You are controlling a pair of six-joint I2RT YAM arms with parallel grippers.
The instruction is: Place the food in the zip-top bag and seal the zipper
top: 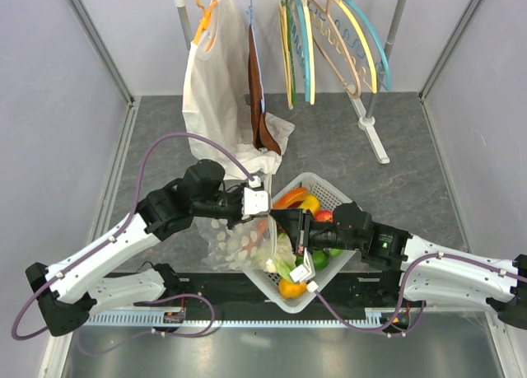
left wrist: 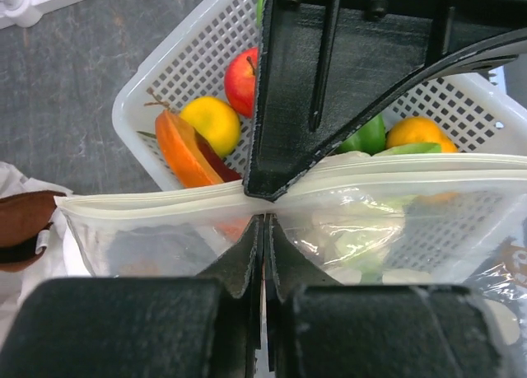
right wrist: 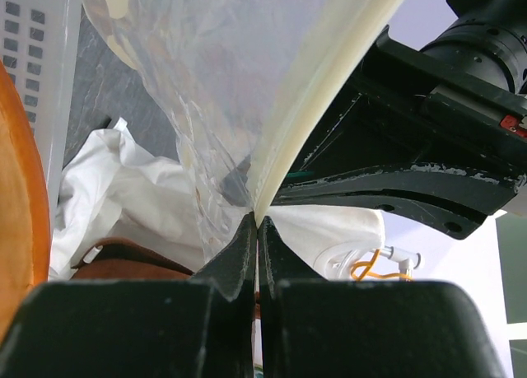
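Note:
The clear zip top bag point(top: 222, 242) hangs over the left edge of the white basket point(top: 325, 189), lettuce visible through it. In the left wrist view its zipper strip point(left wrist: 123, 201) runs across; my left gripper is shut just below it, with nothing clear between its fingers. My right gripper is shut at the lower end of the zipper strip, which reaches its fingertips; whether it pinches it is hard to tell. The basket holds a red apple point(left wrist: 240, 81), a yellow fruit point(left wrist: 210, 124), an orange point(left wrist: 414, 133) and several other foods.
A hanger rack point(top: 370, 139) with hanging white and brown cloths point(top: 214, 81) stands behind the basket. The grey floor is clear at back right and far left.

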